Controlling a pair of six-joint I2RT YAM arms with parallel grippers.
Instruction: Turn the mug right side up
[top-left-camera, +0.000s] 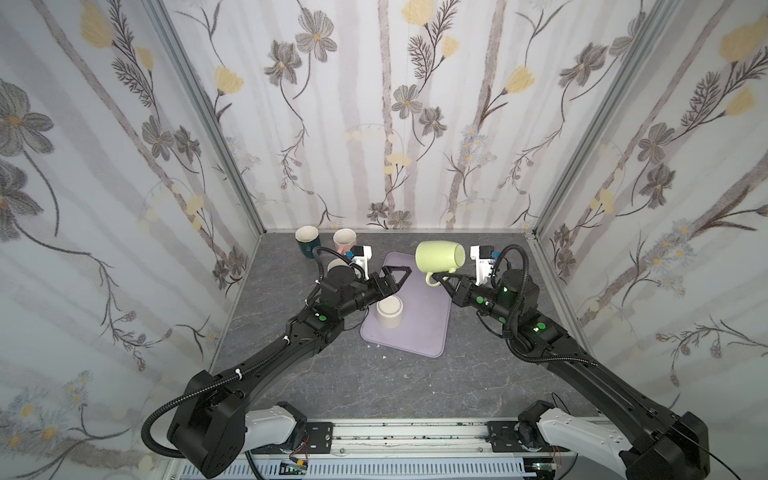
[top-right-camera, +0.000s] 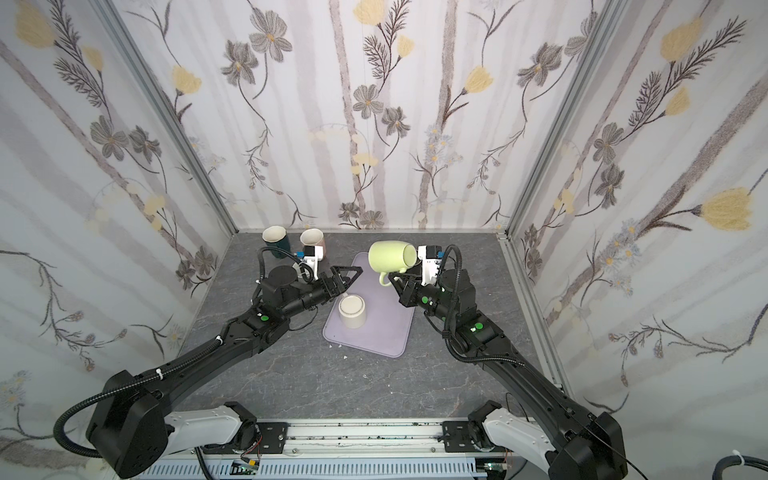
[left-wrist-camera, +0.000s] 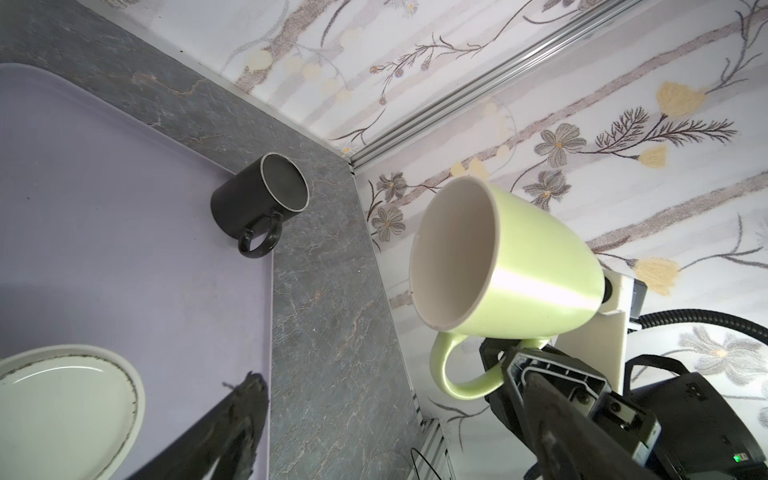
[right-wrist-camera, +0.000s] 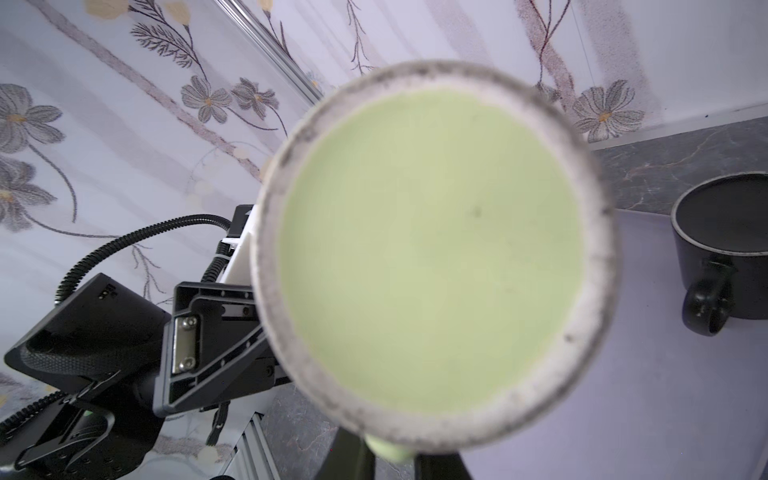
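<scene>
The light green mug is held in the air on its side by my right gripper at the handle below it. In the left wrist view its white inside faces left, toward my left gripper; in the right wrist view its base fills the middle, mostly hiding the fingers, so their grip is unclear. My left gripper stands open with nothing between its fingers, left of the mug and apart from it.
A lilac tray holds a white upturned cup and, in the wrist views, a black mug. A teal cup and a pink cup stand at the back left. Walls enclose the table.
</scene>
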